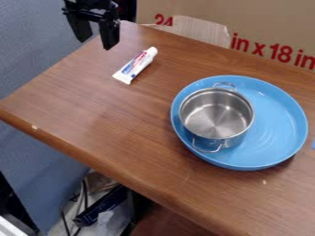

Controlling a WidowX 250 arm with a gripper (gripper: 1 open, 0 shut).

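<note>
My black gripper (95, 28) hangs at the top left, over the far left corner of the table, with its fingers apart and nothing seen between them. Below and to its right, a white toothpaste tube (135, 65) with red and blue print lies on the wooden table (99, 120). On the right, a small steel pot (216, 116) with two handles sits on a light blue plate (277, 129).
A cardboard box (259, 18) with printed lettering stands along the back edge. The table's middle and near part are clear. Beyond the left edge the floor holds dark and pale clutter, too small to tell apart.
</note>
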